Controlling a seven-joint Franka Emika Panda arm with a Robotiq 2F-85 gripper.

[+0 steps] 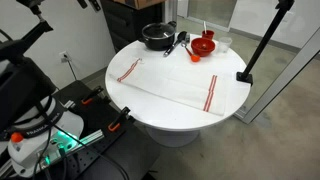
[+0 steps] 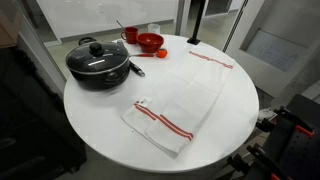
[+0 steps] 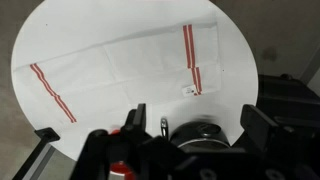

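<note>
A white towel with red stripes near its ends (image 1: pixel 172 84) lies spread across the round white table; its far end appears in exterior view 2 as a striped towel (image 2: pixel 190 98). In the wrist view, the towel (image 3: pixel 125 65) runs across the upper part. My gripper is open above the table, its dark fingers wide apart with nothing held between them. Beyond the towel stands a black lidded pot (image 1: pixel 158 36), partly hidden by the gripper in the wrist view. Dark-headed utensils (image 1: pixel 182 38) lie beside it.
A red bowl (image 1: pixel 201 46), a red cup (image 2: pixel 130 35), a clear cup (image 2: pixel 153 29) and a small orange-red item (image 1: pixel 195 58) cluster at the table's back. A black post (image 1: pixel 265 40) rises at the table's edge. Bare white tabletop (image 2: pixel 95 115) surrounds the towel.
</note>
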